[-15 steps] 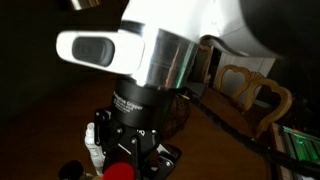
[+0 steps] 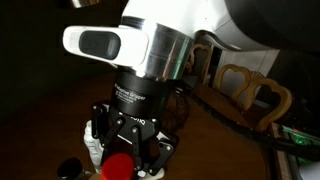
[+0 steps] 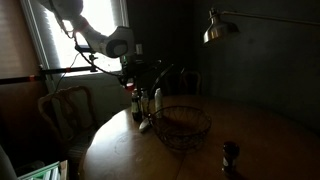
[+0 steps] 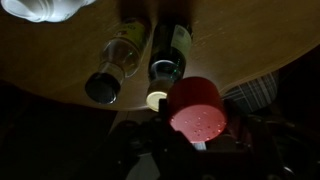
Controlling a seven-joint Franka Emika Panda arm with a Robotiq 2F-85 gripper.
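A round red cap [image 4: 197, 108] shows between the dark fingers of my gripper in the wrist view; the fingers are shut on it, and whatever lies under the cap is hidden. Exterior view 1 has the same red cap [image 2: 118, 167] at the lower end of my gripper [image 2: 137, 150]. Close beside it in the wrist view are a black-capped bottle [image 4: 122, 55] and a dark bottle with a gold cap [image 4: 168, 55]. From exterior view 2, my gripper [image 3: 128, 72] is at the far left side of the table, near the bottles.
A white bottle [image 2: 93, 143] stands just behind the gripper. In exterior view 2, a dark wire basket [image 3: 181, 128] sits mid-table and a small dark container [image 3: 230, 156] at right. A lamp [image 3: 221, 28] hangs above.
The arm has shifted slightly up in exterior view 1. The red cap has risen a little with it and stays at the fingers.
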